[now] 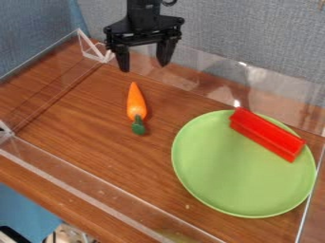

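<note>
My black gripper [143,59] hangs at the top middle, above the back of the wooden table, its two fingers spread apart with nothing visible between them. An orange toy carrot [136,101] with a green top lies below it on the table. At the right, a red block [267,135] rests on the back part of a green plate [238,178].
Clear low walls edge the wooden table [89,133], with a white frame at the left back corner. The left and middle of the tabletop are mostly free. Grey padded walls stand behind and to the left.
</note>
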